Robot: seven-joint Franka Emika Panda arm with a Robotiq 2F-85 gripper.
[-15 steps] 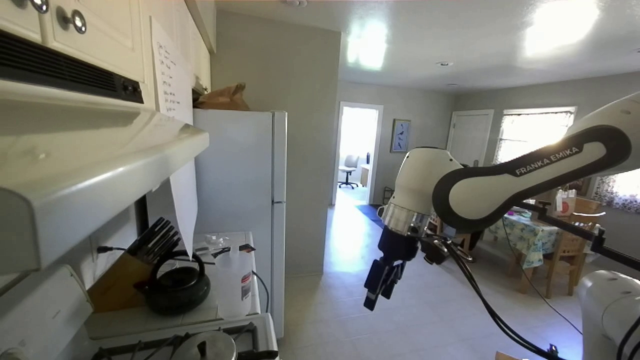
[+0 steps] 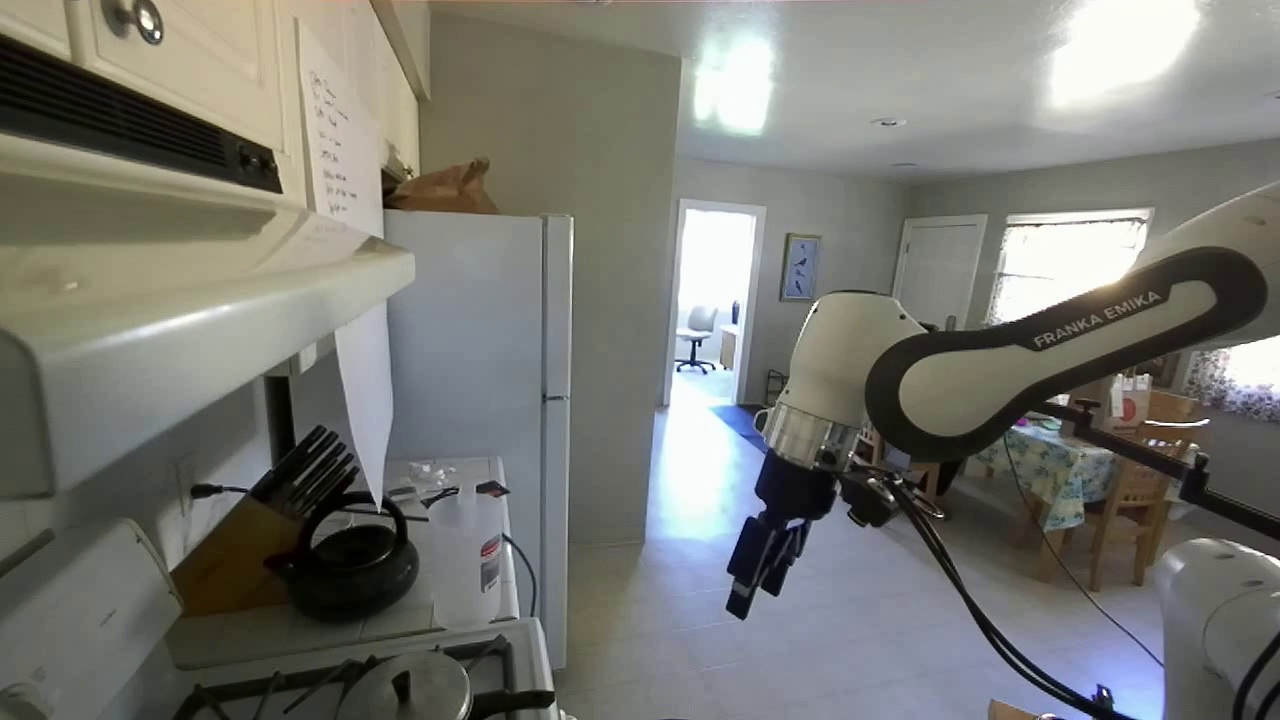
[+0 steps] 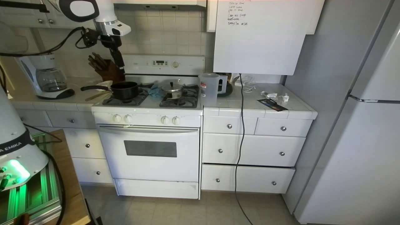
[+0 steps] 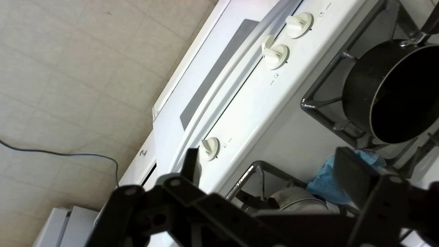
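High over the front of the white stove, my gripper stands open, its two fingers wide apart and nothing between them. In the wrist view a black saucepan sits on a burner to the right, clear of the fingers. Below it lies a crumpled blue cloth. A lidded metal pot is partly hidden behind the gripper; its lid and knob show in exterior view 2. Pale control knobs line the stove's front. From the side, the gripper points downward in free air.
A clear pitcher stands right of the stove, near a dark kettle. A knife block and coffee maker are on the left counter. The range hood overhangs the stove. A cable hangs down the drawers.
The arm and gripper look the same as a second ago. Exterior view 1 itself has shifted slightly.
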